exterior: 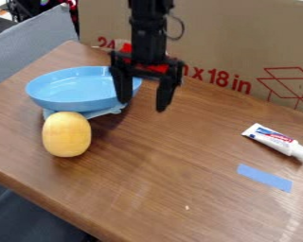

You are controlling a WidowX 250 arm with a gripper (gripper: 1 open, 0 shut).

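Observation:
My black gripper (144,85) is open above the right part of a light blue oval dish (63,87), slightly blurred, with nothing visible between its fingers. The dish rests on a pale blue base at the left of the table. A yellow rounded object (65,134) stands in front of the dish. A white toothpaste tube (276,141) lies at the right, with a strip of blue tape (263,177) below it.
A cardboard wall (242,43) closes off the back of the wooden table (167,189). Something red sits behind the gripper. The middle and front of the table are clear.

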